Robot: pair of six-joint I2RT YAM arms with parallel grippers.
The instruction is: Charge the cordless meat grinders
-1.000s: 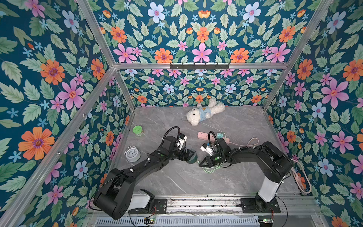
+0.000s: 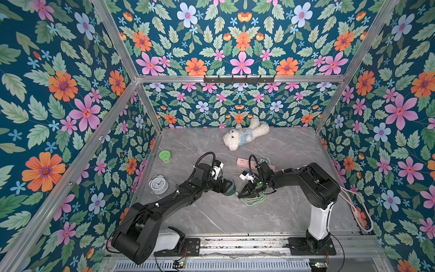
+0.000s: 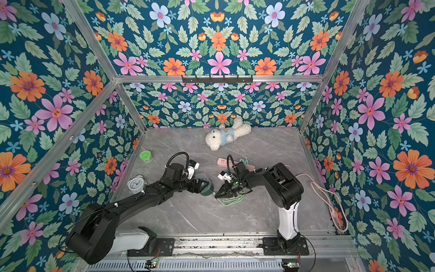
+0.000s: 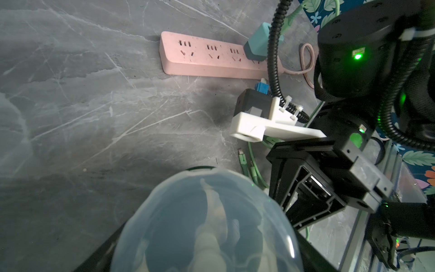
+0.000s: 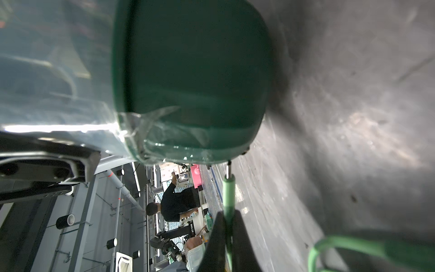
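Observation:
The cordless meat grinder, with a clear bowl (image 4: 206,222) and a dark green base (image 5: 194,81), lies tilted on its side at mid-table. My left gripper (image 2: 223,185) is open around it; the bowl hides its fingertips in the left wrist view. My right gripper is shut on the green charging cable (image 5: 228,195), just behind its slim metal plug. The plug tip meets the lower edge of the base at a small dark spot; whether it is inside a socket I cannot tell. A teal charger (image 4: 259,43) sits in the pink power strip (image 4: 204,54).
Behind the grippers lies a white plush toy (image 2: 244,135). A white clock (image 2: 158,185) and a green-topped round item (image 2: 165,156) stand at the left. Spare green cable ends (image 4: 243,158) lie close to the right gripper. The front table is clear.
The right arm's elbow has swung left and back, turning the right gripper while its tips stay near the grinder's base. Left arm and grinder look unmoved.

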